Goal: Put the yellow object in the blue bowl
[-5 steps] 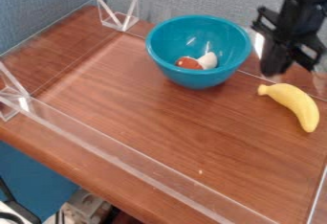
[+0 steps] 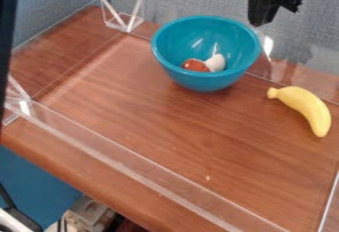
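The yellow object, a banana [image 2: 306, 108], lies on the wooden surface at the right, its narrow end toward the bowl. Left of it stands the blue bowl [image 2: 169, 46], upright, with a red-and-white item [image 2: 205, 64] inside. My black gripper [image 2: 263, 18] is at the top edge, to the bowl's upper right and apart from the banana. Only its lower part shows, and its fingers are too dark and small to read.
A clear low wall [image 2: 126, 165] runs along the front of the wooden table [image 2: 146, 127]. Clear triangular brackets [image 2: 123, 16] stand at the back left. Grey padded walls close off the back. The middle of the table is bare.
My gripper has moved up and to the left, away from above the banana, to the top edge of the view. The banana and the bowl have not moved.
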